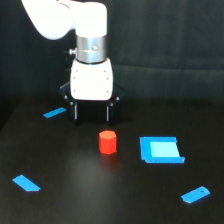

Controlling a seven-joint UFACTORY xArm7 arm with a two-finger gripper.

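Observation:
A small red block (107, 142) stands on the dark table near the middle of the camera view. Behind it, and slightly to its left, hangs my white arm with its gripper (92, 112) pointing down. The dark fingers are spread wide apart, with nothing visible between them. Clear space separates the gripper from the block.
Right of the block, blue tape frames a pale square (163, 149). Blue tape strips lie at the front left (26, 184), the front right (195, 195) and the back left (54, 113). Dark, bare table surrounds the block.

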